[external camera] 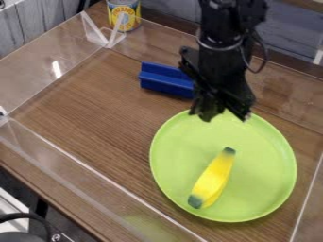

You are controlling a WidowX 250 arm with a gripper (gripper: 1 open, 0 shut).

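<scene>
My gripper (217,108) hangs over the back part of a round green plate (265,170), dark and shut, with nothing showing between its fingers. A yellow banana-like toy (212,178) lies diagonally on the plate, in front of the gripper and apart from it. Just behind the gripper on the left, a blue block (164,79) lies on the wooden table, partly hidden by the arm.
A yellow can (124,13) stands at the back left, beyond the clear wall. Transparent walls edge the wooden table (89,118) at left and front. The table's left middle is clear. A dark cable shows at bottom left.
</scene>
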